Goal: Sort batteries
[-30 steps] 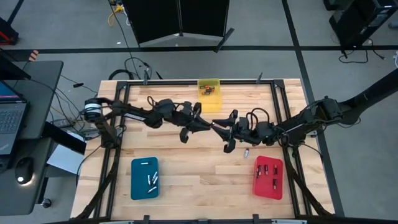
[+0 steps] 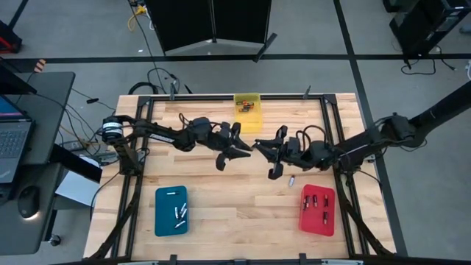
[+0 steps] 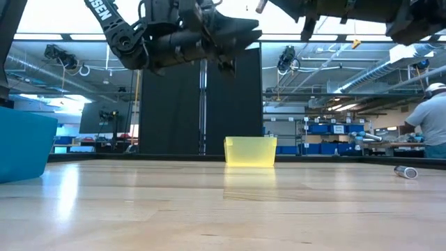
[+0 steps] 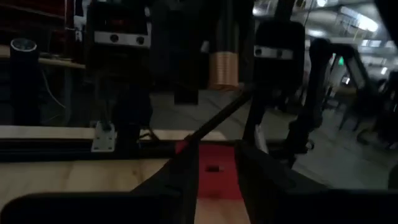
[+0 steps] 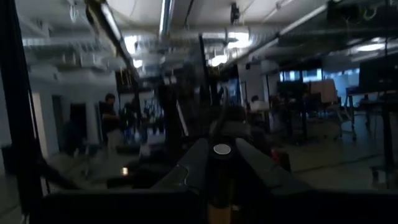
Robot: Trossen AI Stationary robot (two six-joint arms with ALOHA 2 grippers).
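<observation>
A copper and black battery (image 4: 224, 70) hangs in the upper middle of the left wrist view, copper end down. My right gripper is shut on it, and the battery's pale round end shows between the fingertips. My left gripper is open with an empty gap, just below the battery. In the high view the two grippers face each other above the table. A loose silver battery (image 2: 291, 180) lies on the wood by the red bin (image 2: 313, 227). The blue bin (image 2: 165, 210) and yellow bin (image 2: 251, 126) also contain batteries.
A black frame (image 2: 199, 97) borders the wooden table (image 2: 243, 213). The front middle of the table, between the blue and red bins, is clear. Both wrist views are dark and somewhat blurred.
My left gripper was around the battery's lower part; now it is open and the battery is higher, in the right gripper. The right gripper went from open to shut and moved slightly away.
</observation>
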